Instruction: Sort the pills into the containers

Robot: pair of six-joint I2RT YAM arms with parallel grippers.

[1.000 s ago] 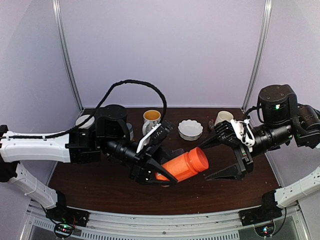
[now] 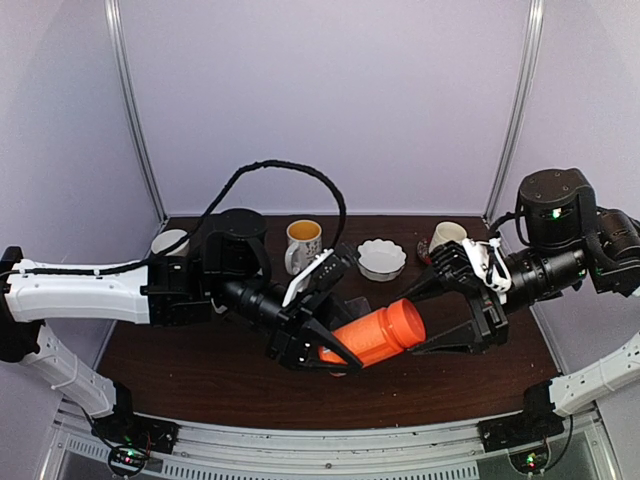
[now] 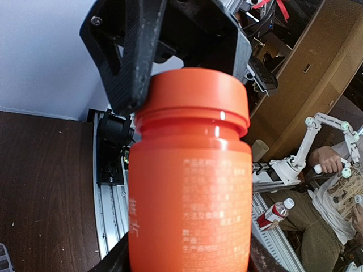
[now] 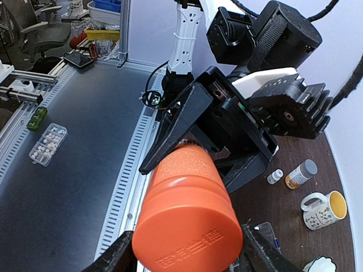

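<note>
An orange pill bottle (image 2: 365,340) is held tilted above the table, its capped end toward the right arm. My left gripper (image 2: 342,338) is shut on its lower body. Around the orange cap (image 4: 190,241), my right gripper (image 2: 408,322) stands part open, with one finger on either side. In the left wrist view, a right finger (image 3: 133,68) reaches down beside the cap's rim; whether it touches is unclear. A clear compartment box (image 4: 265,231) lies on the table, mostly hidden behind the arms. The bottle's contents cannot be seen.
At the back of the table stand a yellow-lined mug (image 2: 303,245), a white fluted bowl (image 2: 381,260) and a cream mug (image 2: 448,235). The right wrist view shows a grey-lidded jar (image 4: 301,174) and a small white bottle (image 4: 275,176). The table's front is clear.
The left gripper has carried the bottle slightly right, bringing its cap between the right fingers. The right gripper's lower finger has moved toward the cap, narrowing its opening.
</note>
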